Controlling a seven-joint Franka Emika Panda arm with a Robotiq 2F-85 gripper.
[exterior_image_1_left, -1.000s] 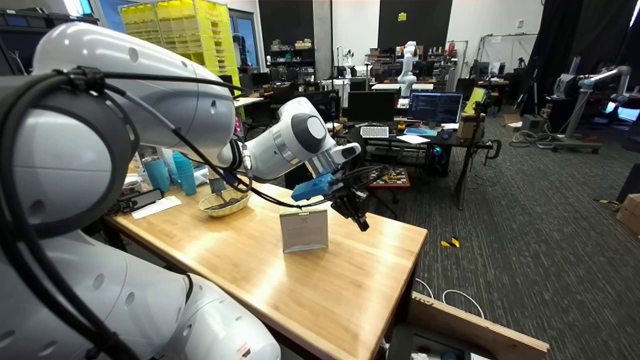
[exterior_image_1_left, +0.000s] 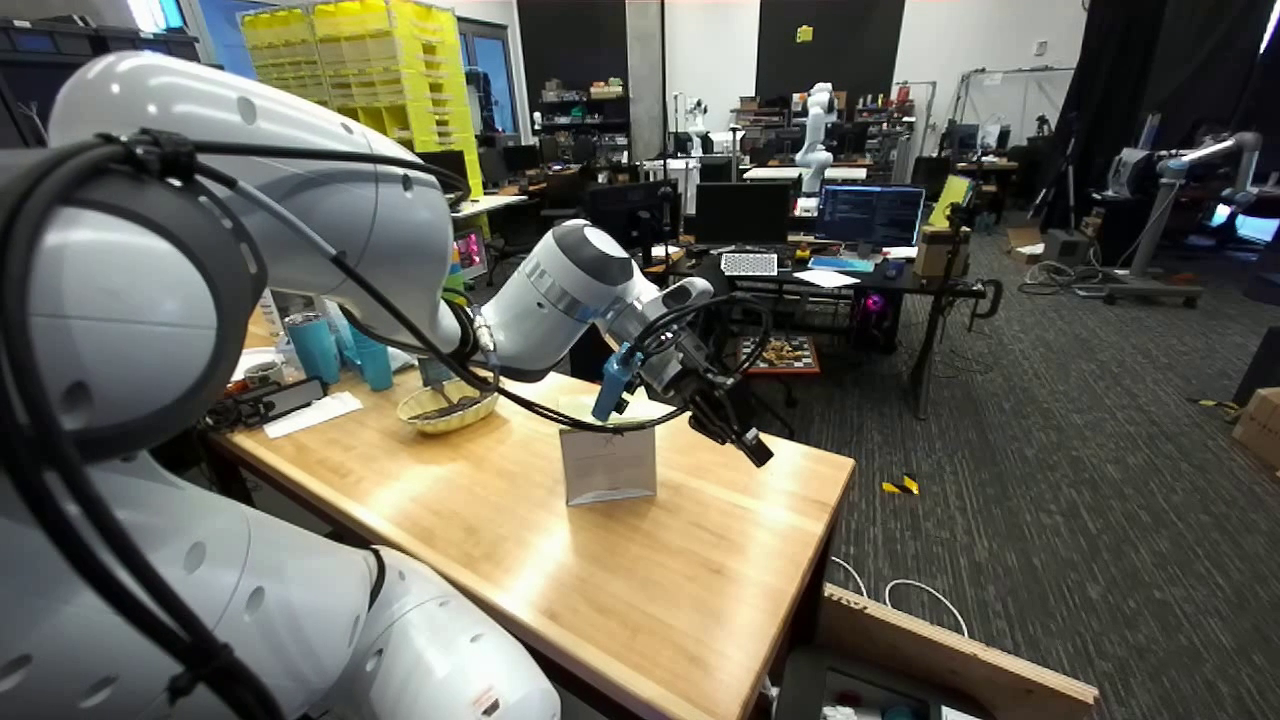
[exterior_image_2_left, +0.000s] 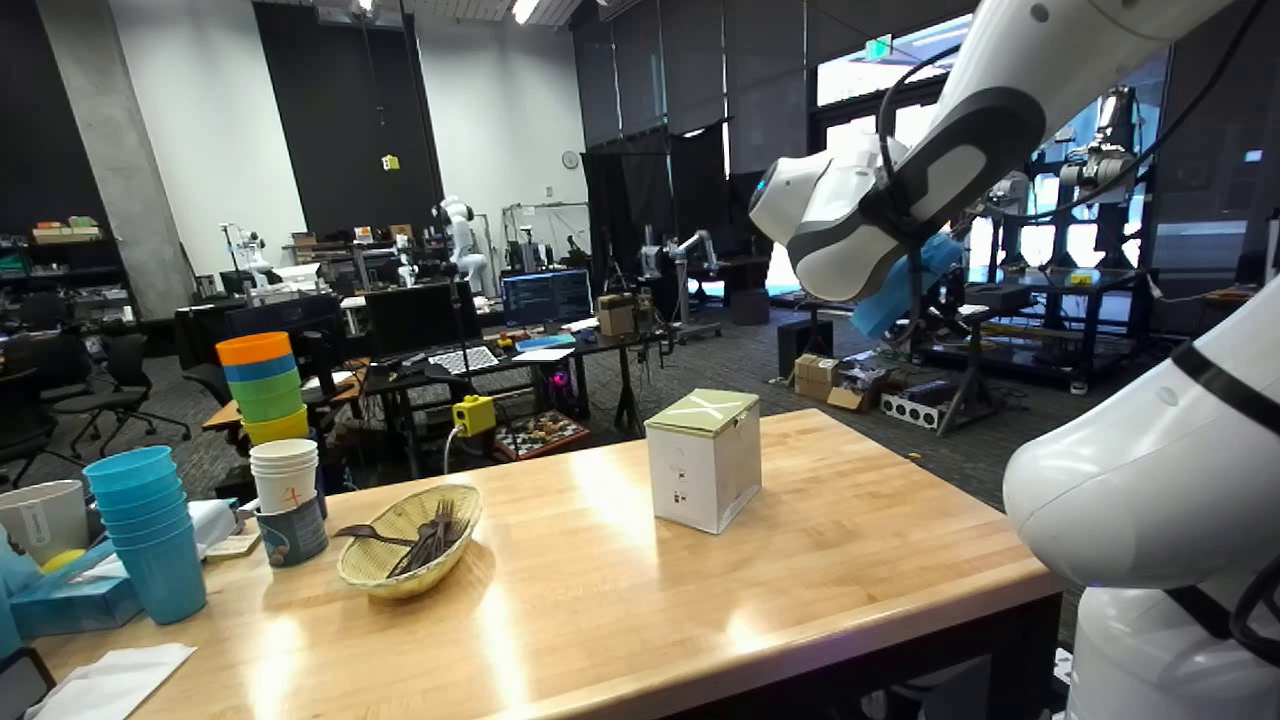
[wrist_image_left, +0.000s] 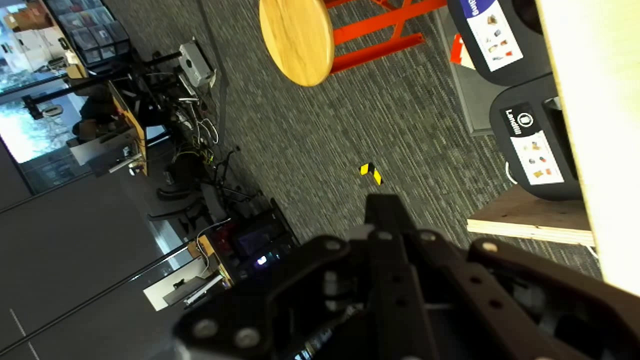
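Over the far right part of the wooden table, my gripper (exterior_image_1_left: 756, 451) points down and outward in exterior view 1. Its dark fingertips are together in the wrist view, where the gripper looks shut and nothing shows between them. A white box (exterior_image_2_left: 705, 468) with a pale green lid (exterior_image_2_left: 702, 412) marked with a cross stands on the table. The box (exterior_image_1_left: 609, 468) is apart from the fingers, to their left in exterior view 1. In exterior view 2 the arm's wrist hides most of the gripper.
A wicker basket (exterior_image_2_left: 405, 587) holds dark utensils. Stacked blue cups (exterior_image_2_left: 162, 564) and paper cups (exterior_image_2_left: 286, 474) crowd the left end of the table. Most of the tabletop (exterior_image_2_left: 564, 612) near the box is clear. Bins (wrist_image_left: 543, 150) stand beside the table edge.
My gripper has moved right, farther from the box, in exterior view 1. The wrist has turned, so its blue part now hangs more upright. The box has not moved.
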